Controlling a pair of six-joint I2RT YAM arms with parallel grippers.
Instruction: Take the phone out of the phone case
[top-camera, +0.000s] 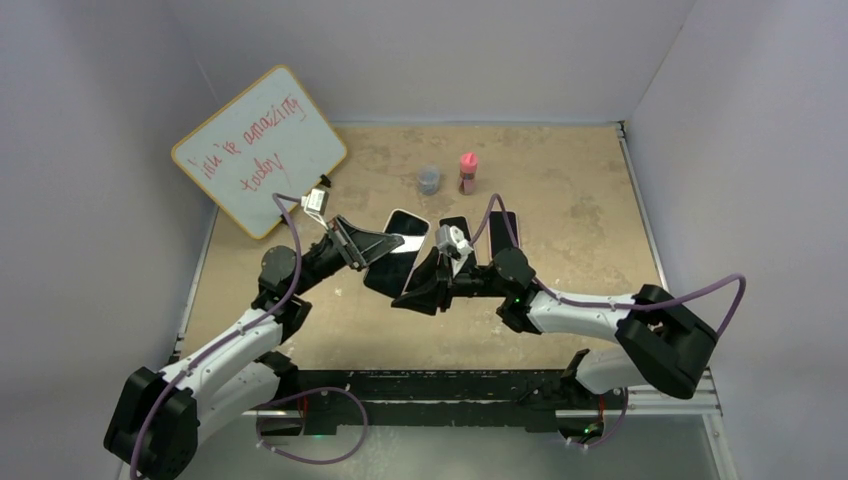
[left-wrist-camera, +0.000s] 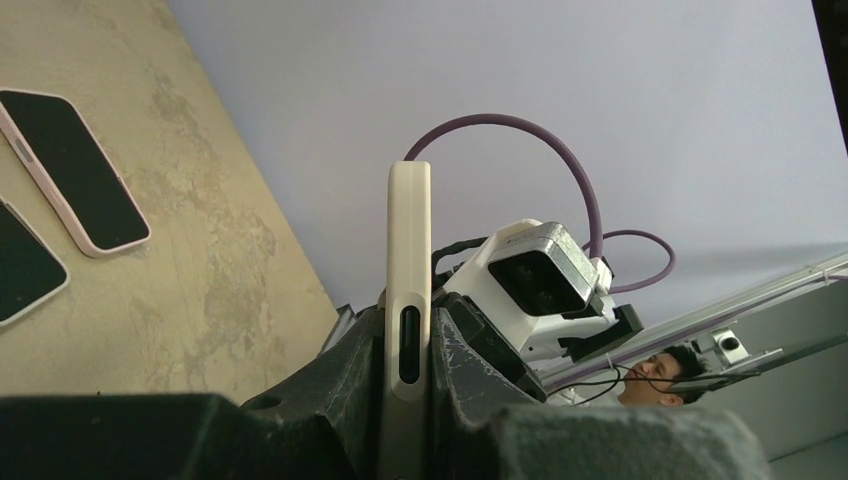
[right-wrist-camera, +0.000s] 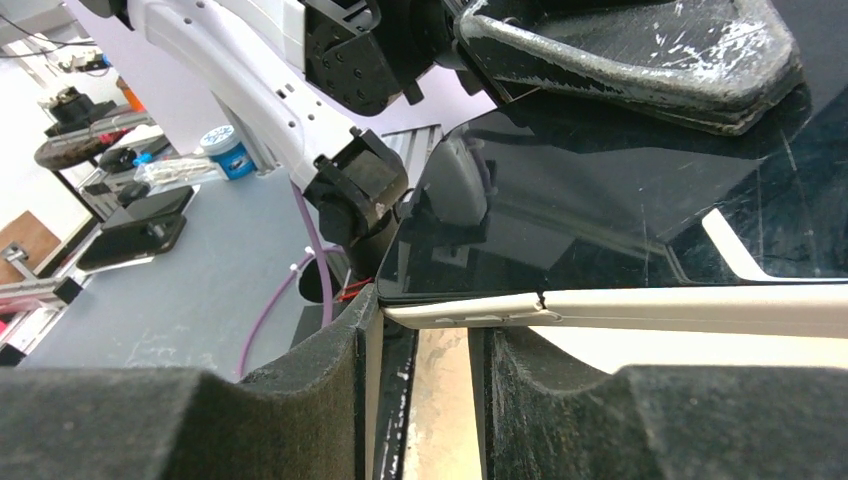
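A black-screened phone in a pale case is held up between the arms, tilted. My left gripper is shut on it; in the left wrist view the case's narrow side stands upright between the fingers. My right gripper is at the case's edge, its fingertips a little apart just under the pale rim, with open space visible between the fingers below. The black screen fills the upper right of the right wrist view.
Two more phones lie on the table to the right, behind my right gripper. A pink bottle and a grey cup stand at the back; a whiteboard is at the back left.
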